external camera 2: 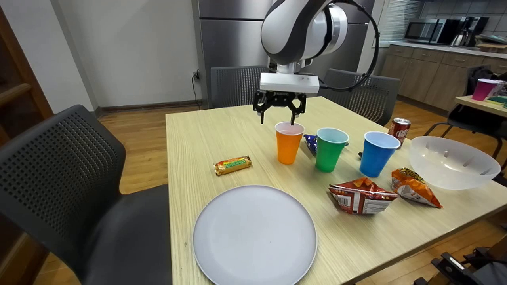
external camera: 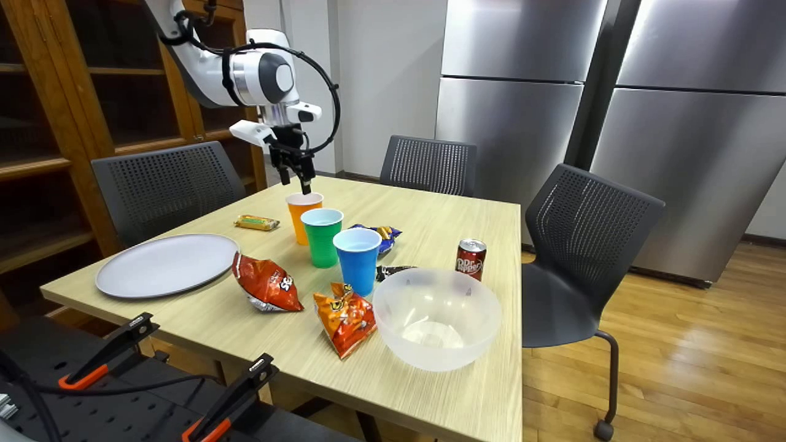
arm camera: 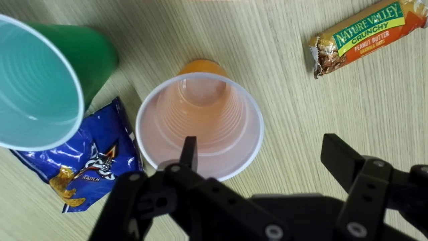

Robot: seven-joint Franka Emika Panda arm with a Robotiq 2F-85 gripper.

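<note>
My gripper [external camera 2: 277, 121] is open and empty, its fingers pointing down above the orange cup [external camera 2: 288, 148]. In the wrist view one fingertip [arm camera: 189, 152] overlaps the near part of that cup's white rim, while the other fingertip [arm camera: 336, 154] is over bare table to its right. I cannot tell from there how far above the rim they are. The orange cup stands upright at one end of a row, with the green cup [external camera: 322, 242] and the blue cup [external camera: 357, 264] beside it. A granola bar [arm camera: 369, 34] lies to the right of the orange cup in the wrist view.
Beside the cups lies a blue chip bag [arm camera: 100, 156]. A grey plate [external camera 2: 254, 237], a red bag [external camera: 266, 283], an orange bag [external camera: 344, 321], a clear bowl [external camera: 436, 324] and a soda can [external camera: 471, 259] occupy other spots. Behind the orange cup the table [external camera 2: 214, 128] is bare.
</note>
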